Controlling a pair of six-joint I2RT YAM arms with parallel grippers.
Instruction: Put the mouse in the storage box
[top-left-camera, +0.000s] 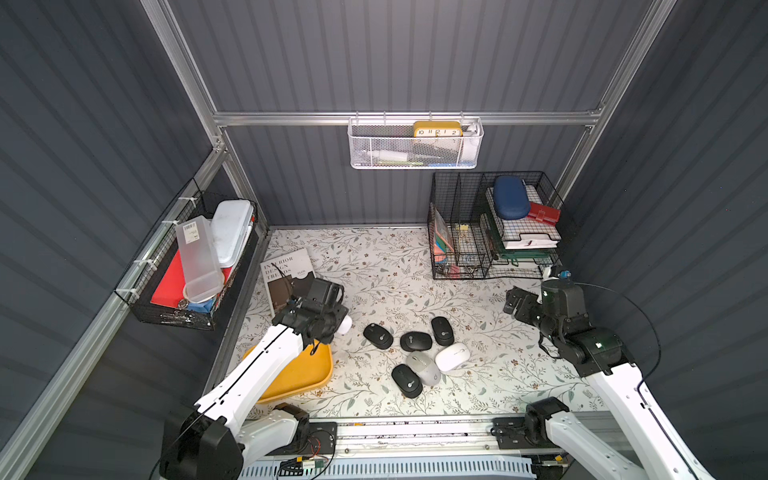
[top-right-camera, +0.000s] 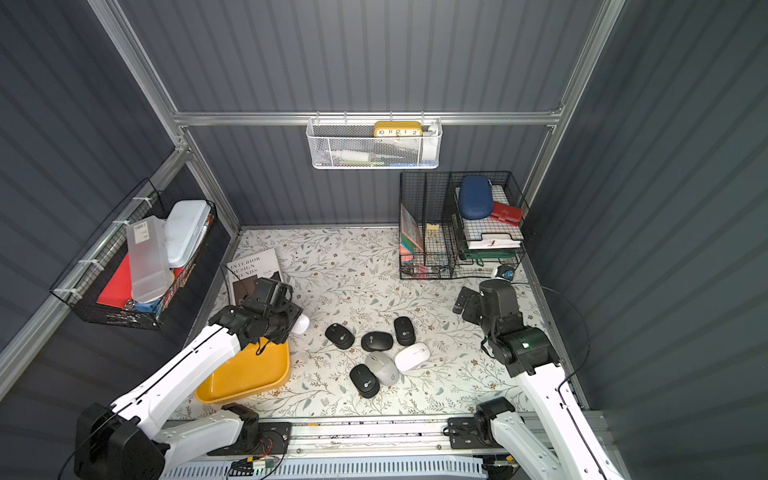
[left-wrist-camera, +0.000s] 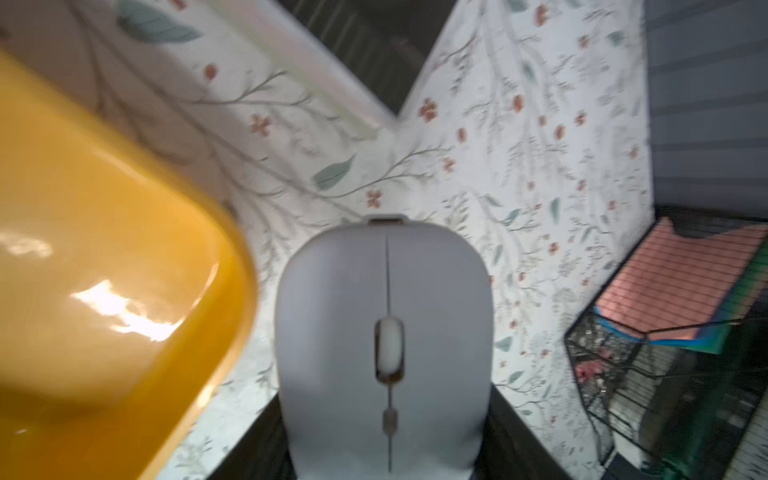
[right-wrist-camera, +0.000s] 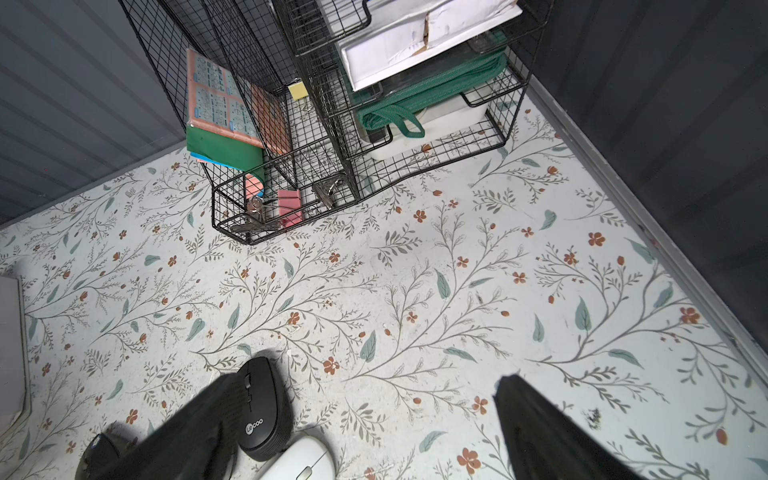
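Observation:
A white mouse (left-wrist-camera: 384, 296) is held in my left gripper (top-left-camera: 340, 324), which is shut on it beside the yellow tray (top-left-camera: 288, 376) at front left; the left wrist view shows it up close. Several mice lie mid-table: black ones (top-left-camera: 377, 336), a grey one (top-left-camera: 424, 368) and a white one (top-left-camera: 453, 357). My right gripper (top-left-camera: 521, 305) stands open at the right above the table, nothing seen between its fingers.
A black wire organizer (top-right-camera: 424, 264) stands at back right. A book (top-right-camera: 252, 268) lies at back left, near a filled wall basket (top-right-camera: 160, 312). A white basket (top-left-camera: 376, 160) hangs on the back wall. The middle back is clear.

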